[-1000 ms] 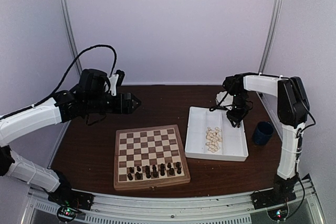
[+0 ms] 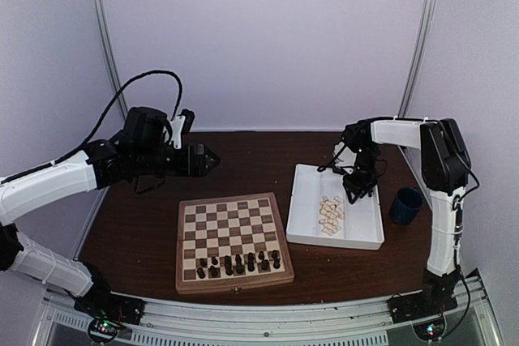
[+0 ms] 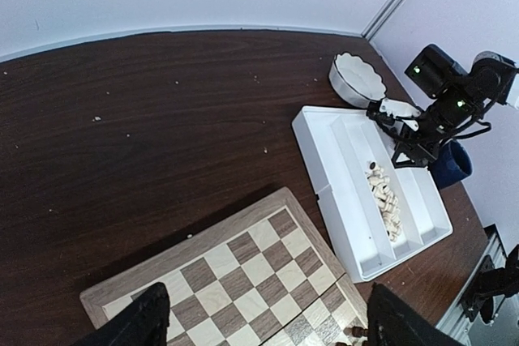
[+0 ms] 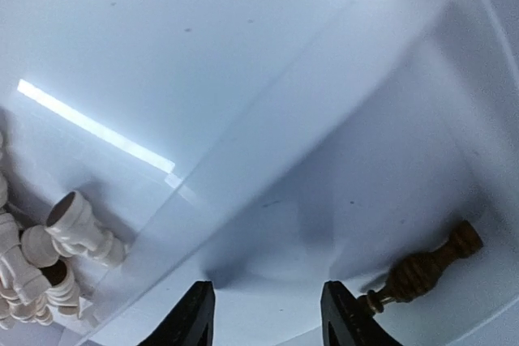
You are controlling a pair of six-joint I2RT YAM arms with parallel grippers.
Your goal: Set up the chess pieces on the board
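Note:
The chessboard [image 2: 229,241] lies at the front, with several dark pieces [image 2: 239,265] standing along its near rows. A white tray [image 2: 304,220] to its right is divided into compartments; several light pieces [image 2: 330,215] lie heaped in the middle one. In the right wrist view, a dark piece [image 4: 422,269] lies on its side in a compartment, near the right fingertip. My right gripper, low over the tray, is open with nothing between its fingers. My left gripper hangs above and behind the board, open and empty.
A dark blue cup [image 2: 406,206] stands just right of the tray. A white scalloped bowl [image 3: 358,80] sits behind it. Tray dividers [image 4: 268,135] rise beside the right gripper. The table's back left is clear.
The right arm's wrist has turned and shifted slightly left over the tray. My left arm has barely moved. The pieces on the board stand as before.

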